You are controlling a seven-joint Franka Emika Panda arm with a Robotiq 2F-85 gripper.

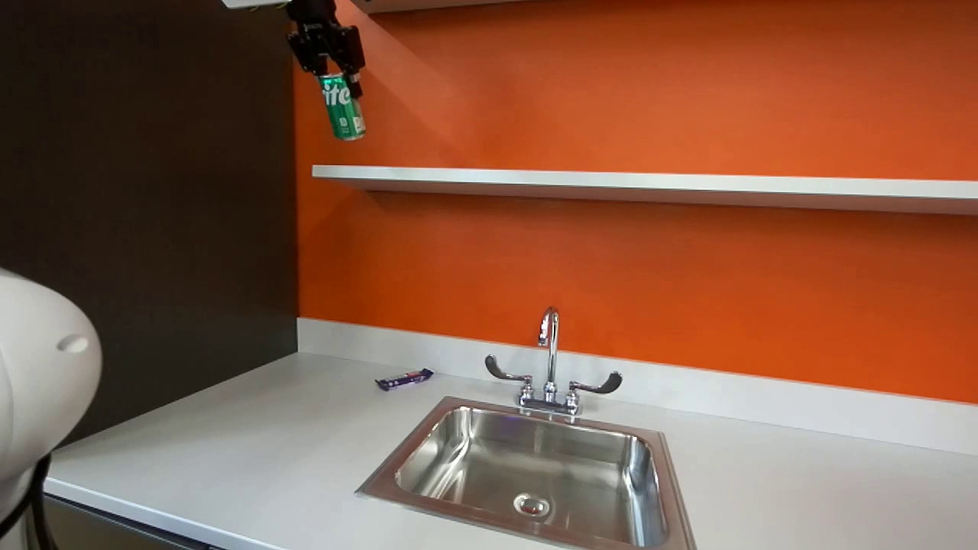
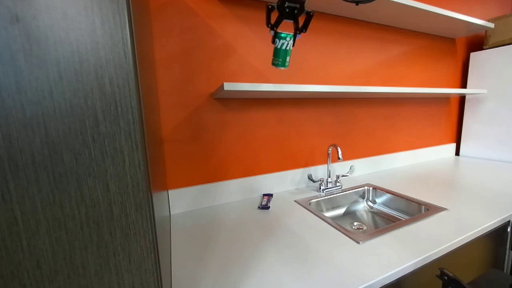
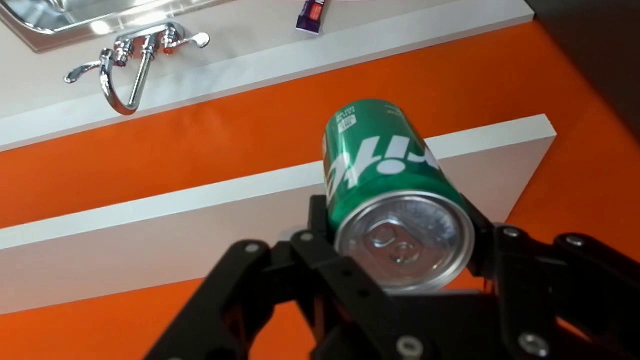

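Observation:
A green Sprite can hangs in the air, slightly tilted, with my gripper shut on its upper end. In exterior view 2 the can appears higher than the lower white shelf, with orange wall between them. Seen from the wrist, the lid end of the can faces the camera, and my gripper has one black finger on either side of it. Beyond the can, the shelf crosses the view. No contact between can and shelf shows.
A second shelf runs overhead. Below, a purple-wrapped bar lies on the counter, left of the steel sink and faucet. The lower shelf is bare where visible. A dark panel bounds the left side.

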